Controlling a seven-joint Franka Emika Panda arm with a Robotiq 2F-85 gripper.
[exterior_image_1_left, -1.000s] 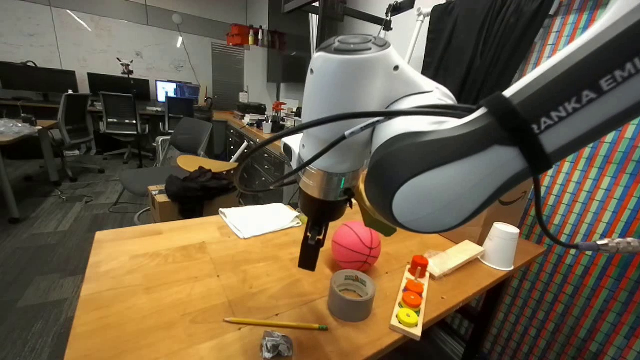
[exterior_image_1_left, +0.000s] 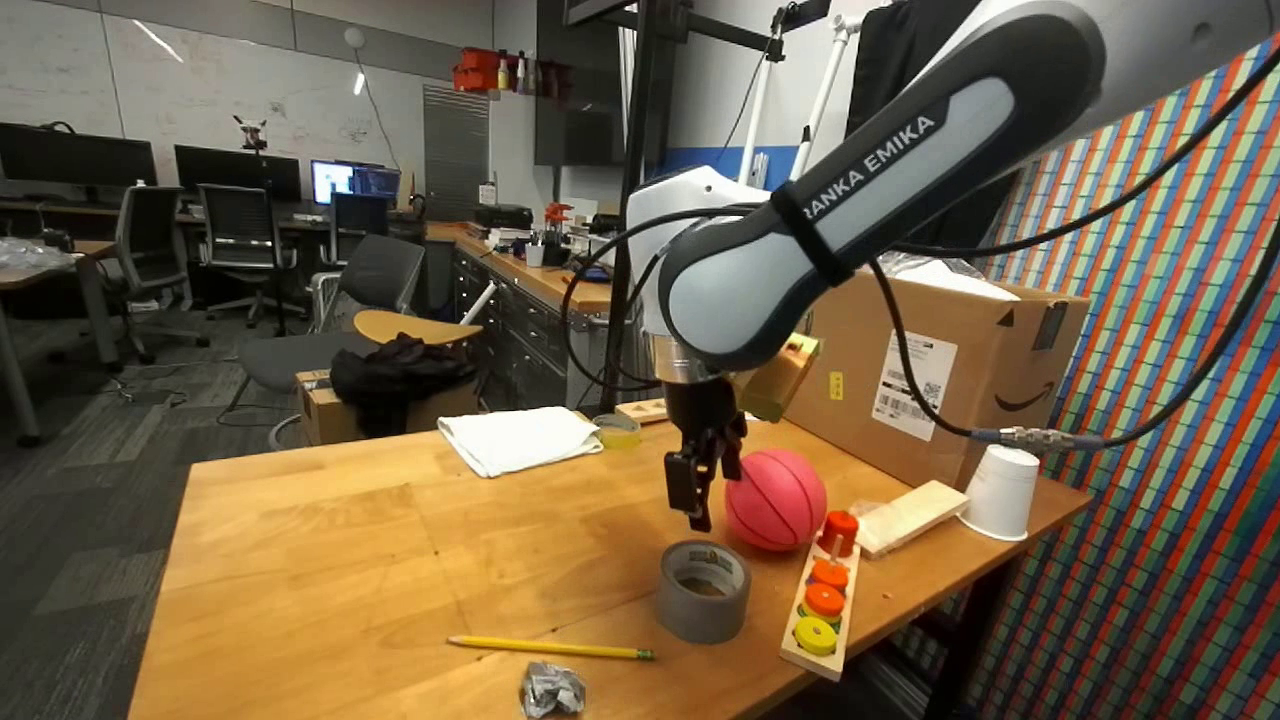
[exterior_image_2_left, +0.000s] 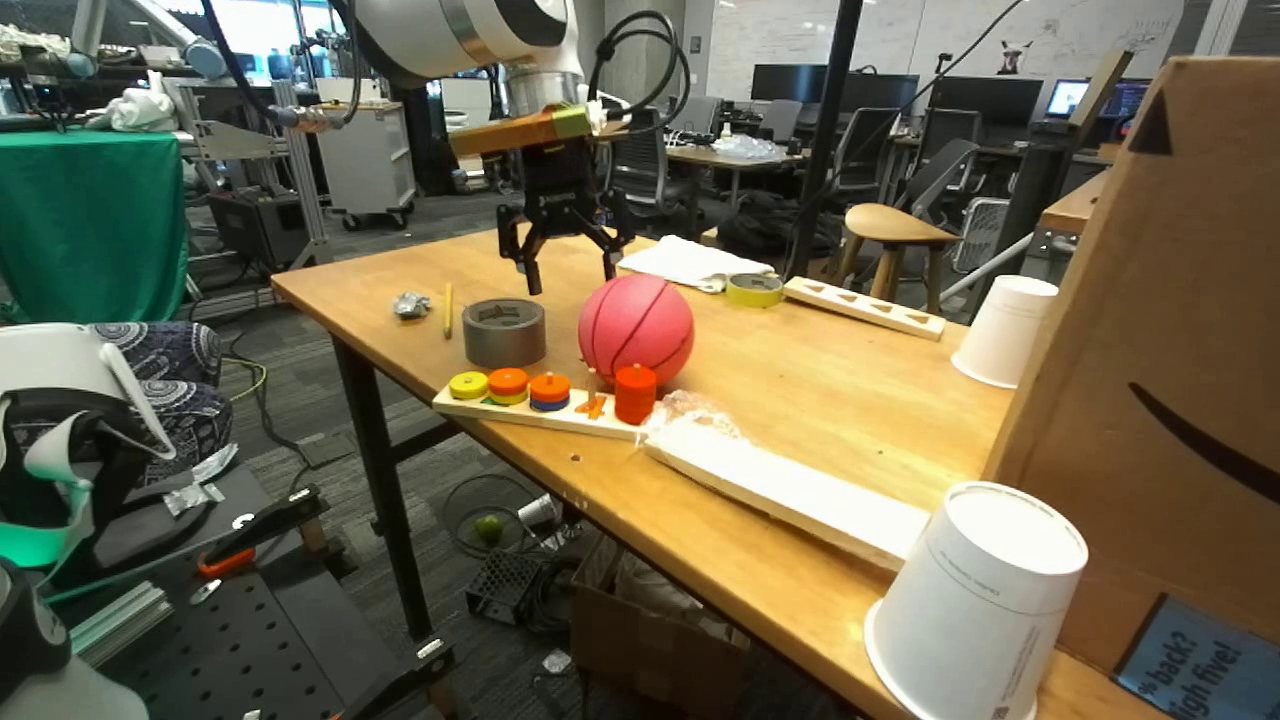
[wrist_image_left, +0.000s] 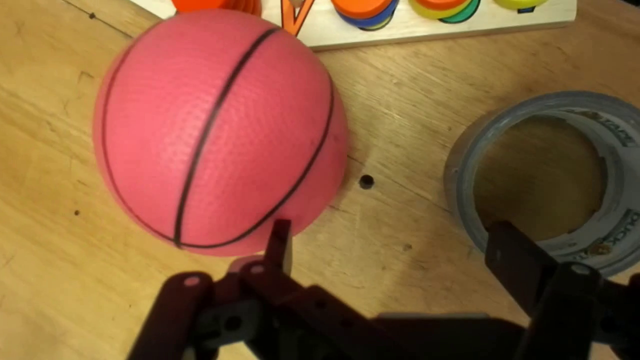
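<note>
A pink ball (exterior_image_1_left: 775, 499) with black lines rests on the wooden table, behind the stacking toy and close to the duct tape roll (exterior_image_1_left: 703, 606). My gripper (exterior_image_2_left: 572, 270) hangs above the table between ball and tape, its fingers spread wide. From the wrist, one finger (wrist_image_left: 278, 246) overlaps the ball's lower edge, and the other finger (wrist_image_left: 522, 264) overlaps the tape's rim. Bare table shows in the gap, so nothing is held. Whether that first finger touches the ball cannot be told.
The stacking toy (exterior_image_2_left: 546, 406) with coloured discs lies along the table edge, beside a wooden plank (exterior_image_2_left: 786, 490). White cups (exterior_image_2_left: 978, 600) and a large carton (exterior_image_1_left: 924, 360) stand at one end. A pencil (exterior_image_1_left: 552, 648) and crumpled foil (exterior_image_1_left: 553, 689) lie near the tape. The table's left is clear.
The arm has swung back and to the right, and the gripper has turned. The ball has shifted to the right, nearer the stacking toy. The tape, pencil and foil look unmoved.
</note>
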